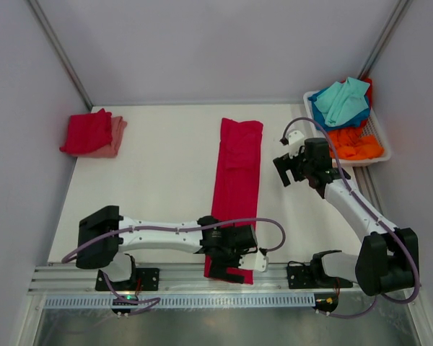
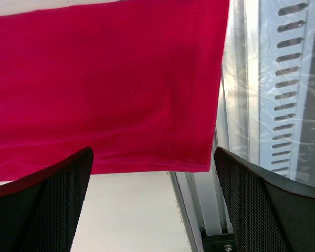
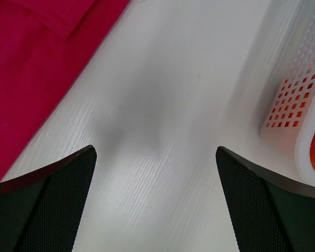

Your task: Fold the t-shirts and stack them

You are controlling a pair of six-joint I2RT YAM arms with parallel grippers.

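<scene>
A red t-shirt (image 1: pixel 237 169) lies folded into a long narrow strip, running from the back of the table to past its front edge. Over its near end is my left gripper (image 1: pixel 226 274), fingers open. In the left wrist view the shirt's end (image 2: pixel 147 94) lies flat beyond the open fingers, with a corner near the metal rail. My right gripper (image 1: pixel 289 170) stands open over bare table to the right of the strip, and nothing is between its fingers. At the back left, a folded red shirt (image 1: pixel 86 132) rests on a folded pink one (image 1: pixel 117 137).
A white basket (image 1: pixel 381 133) at the back right holds teal, blue, red and orange cloth; its perforated wall (image 3: pixel 290 105) is close to my right gripper. A metal rail (image 1: pixel 177 300) runs along the front edge. The table's left middle is clear.
</scene>
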